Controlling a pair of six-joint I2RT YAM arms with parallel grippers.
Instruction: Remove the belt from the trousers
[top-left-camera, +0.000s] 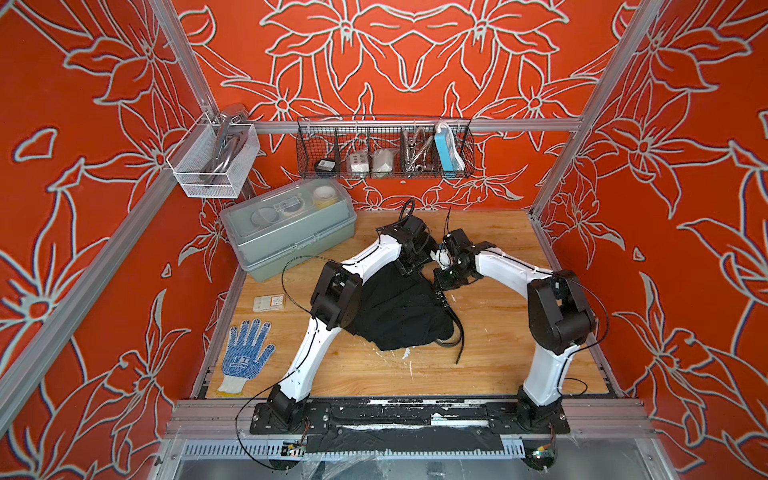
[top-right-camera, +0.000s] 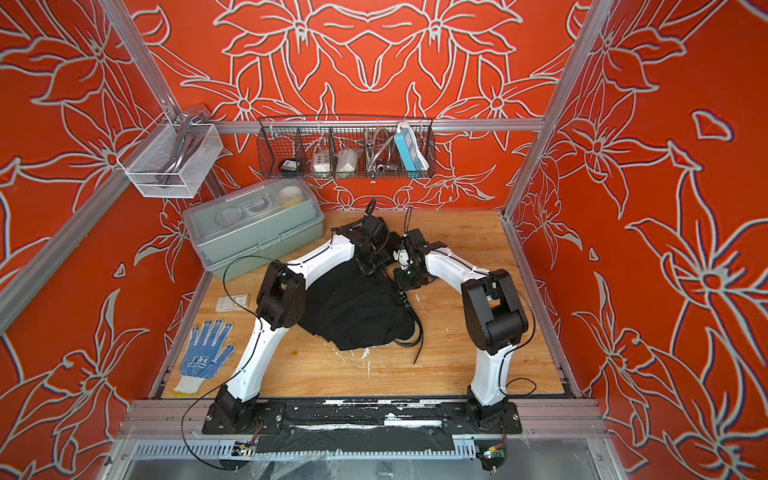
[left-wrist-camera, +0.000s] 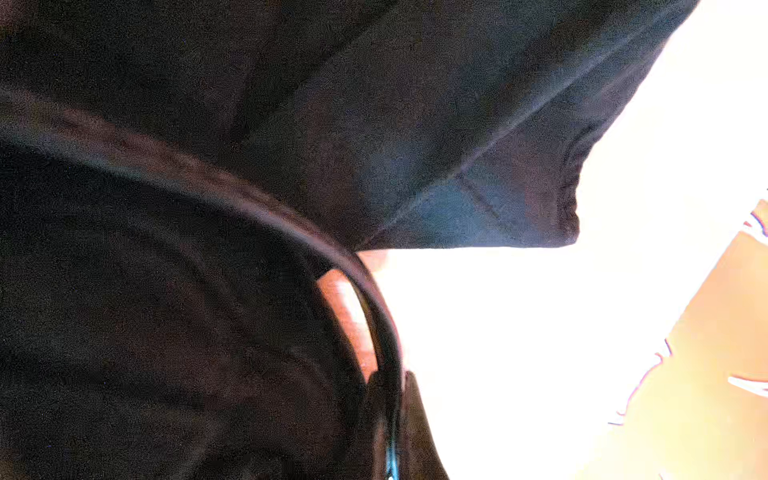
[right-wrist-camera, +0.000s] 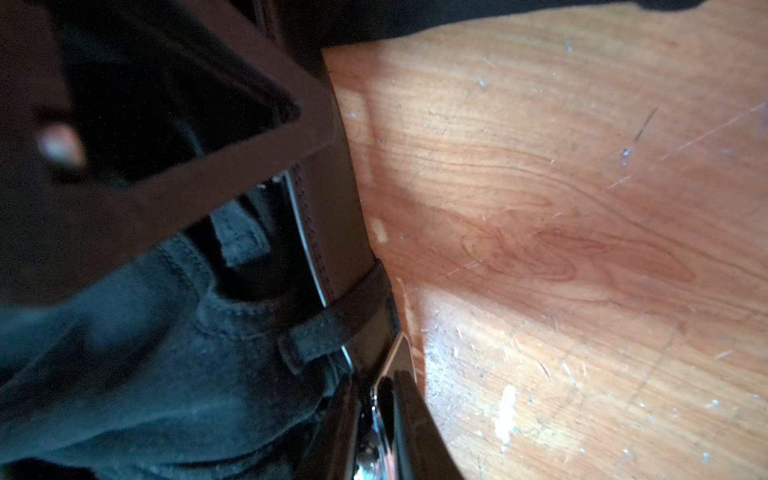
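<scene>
Black trousers (top-left-camera: 392, 316) lie crumpled on the wooden table, the belt (top-left-camera: 454, 324) trailing from their right edge. In the right wrist view the belt (right-wrist-camera: 344, 232) runs through a loop (right-wrist-camera: 336, 320); beside it my right gripper is shut on what looks like the belt, near shiny metal. My left gripper (top-left-camera: 412, 260) is over the upper trousers; in the left wrist view a dark strap (left-wrist-camera: 280, 216) curves down to its fingertips (left-wrist-camera: 416, 416), which are shut; whether they pinch it is unclear.
A grey-green toolbox (top-left-camera: 288, 240) stands at the back left, with a small pale box (top-left-camera: 268, 302) and a blue glove (top-left-camera: 248, 352) at left. Wire baskets (top-left-camera: 384, 160) hang on the back wall. The right side of the table is mostly clear.
</scene>
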